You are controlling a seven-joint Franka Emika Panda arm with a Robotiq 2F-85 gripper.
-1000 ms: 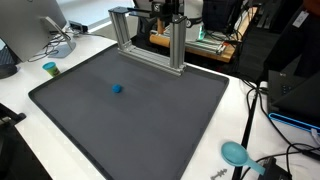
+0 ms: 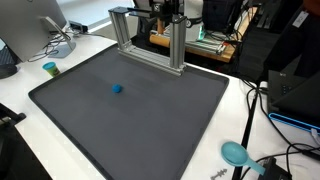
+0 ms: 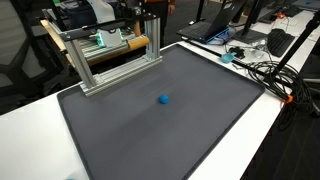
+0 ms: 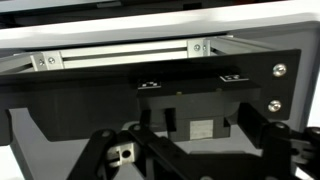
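Note:
In the wrist view, a black handle-like block (image 4: 190,100) juts from a long black panel (image 4: 80,100) on a metal-framed unit. My gripper is at this block, its dark fingers (image 4: 268,140) standing apart, one toward each side. Whether they touch the block cannot be made out against the dark panel. On the grey mat (image 2: 130,130) lies a small blue object (image 2: 116,88), also visible in the second exterior view as a blue piece (image 3: 163,99). The gripper is hard to pick out in both exterior views.
The frame unit (image 3: 120,72) stands at the mat's edge. A green-rimmed cup (image 2: 51,69) sits on the white table beyond the mat. At the near right lies a teal round object (image 2: 238,155) beside cables. Most of the mat is bare.

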